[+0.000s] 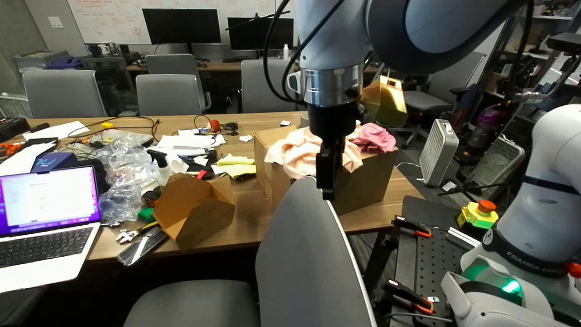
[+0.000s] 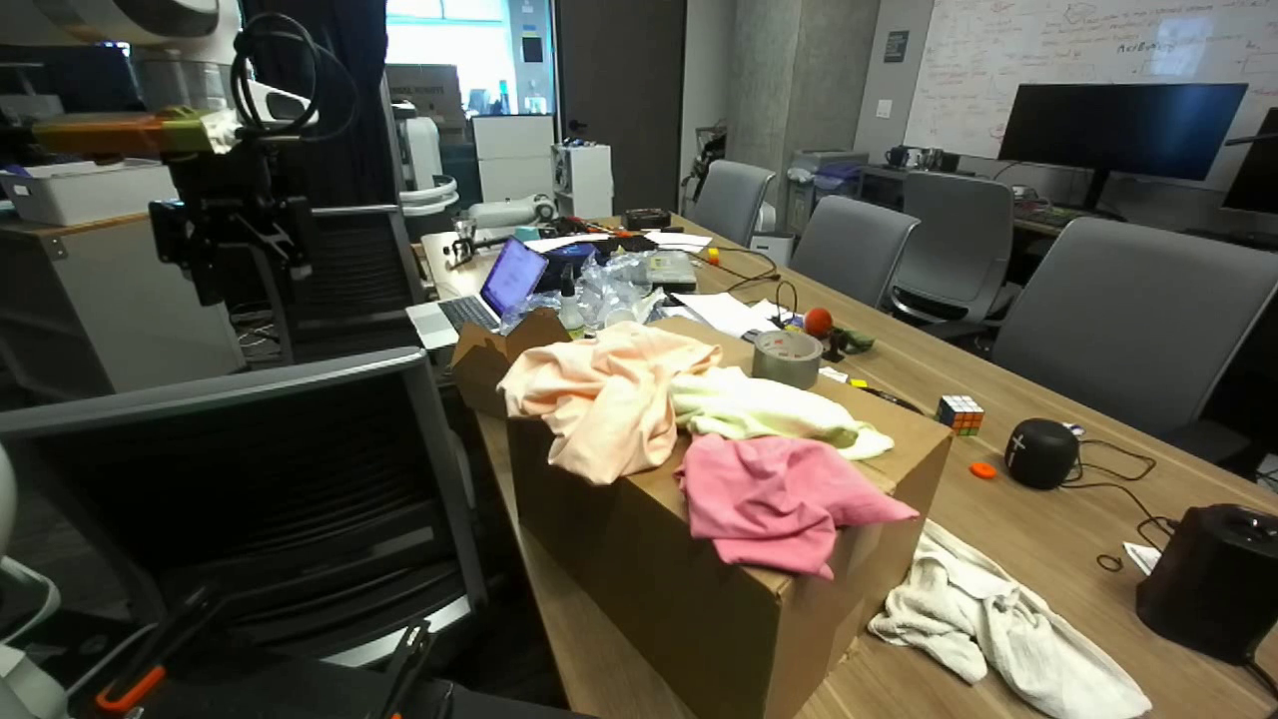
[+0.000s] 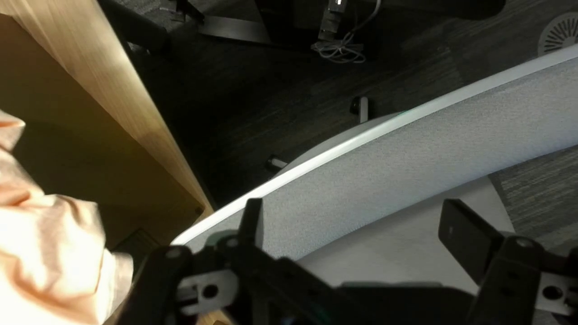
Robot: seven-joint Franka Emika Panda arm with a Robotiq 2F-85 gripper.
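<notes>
My gripper is open, with its two fingers wide apart and nothing held between them. Below it in the wrist view runs the grey chair's backrest [image 3: 401,146], crossing behind the gap. A peach cloth [image 2: 623,389], a pale yellow-green cloth [image 2: 767,407] and a pink cloth [image 2: 785,497] lie on top of the large cardboard box [image 2: 647,569]. In exterior view 2 the gripper [image 2: 244,246] hangs well to the side of that box, above a chair. The peach cloth [image 3: 46,238] shows at the wrist view's left edge, clear of the fingers.
A smaller open box [image 1: 209,220] and a laptop [image 1: 46,218] stand along the table's near side, among plastic wrap [image 1: 128,174] and papers. A white cloth [image 2: 1006,629] lies beside the large box. The chair back [image 1: 313,250] rises close under the gripper.
</notes>
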